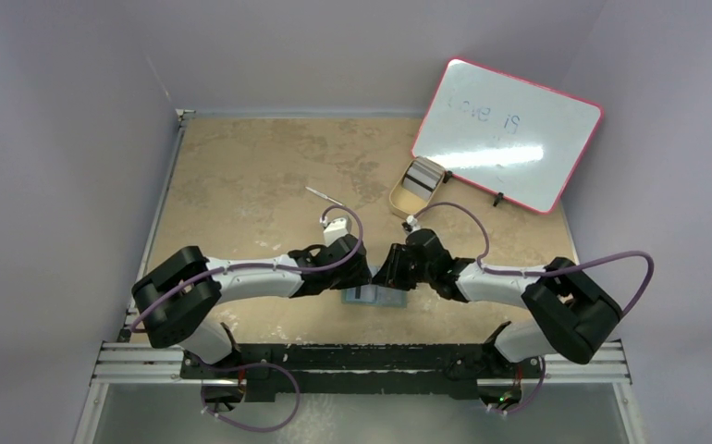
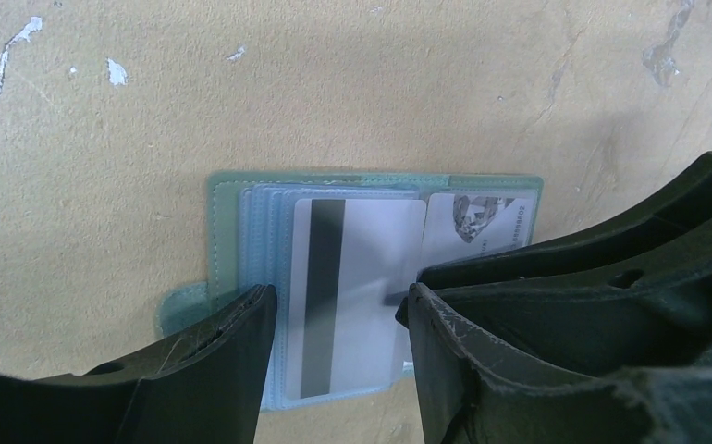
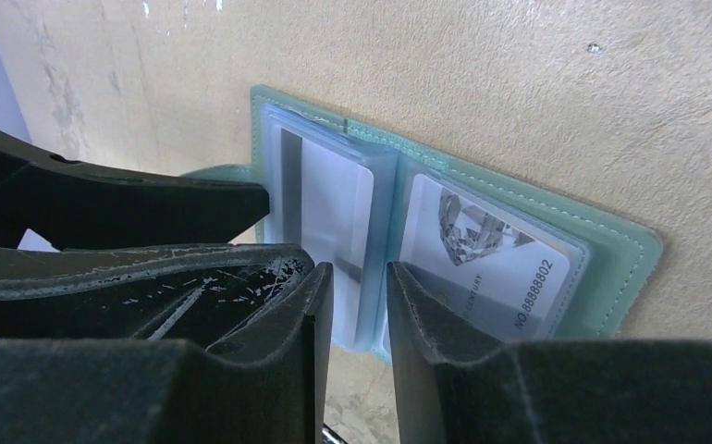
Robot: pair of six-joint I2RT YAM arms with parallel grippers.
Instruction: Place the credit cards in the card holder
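Observation:
The green-edged card holder (image 1: 391, 297) lies spread flat near the table's front. In its left half, a white card with a dark stripe (image 2: 362, 305) sits in or on the clear pockets; how deep cannot be told. A diamond-print card (image 3: 491, 250) fills the right half. My left gripper stands open over the striped card. Close on its right is my right gripper, above the holder's fold, its fingers a little apart. Between them the card's edge and clear plastic show, but whether they grip anything is unclear.
A tan tray (image 1: 407, 205) with grey-white cards (image 1: 423, 174) stands farther back, beside a red-framed whiteboard (image 1: 509, 129). A pen (image 1: 323, 196) lies on the table. The back left of the table is bare.

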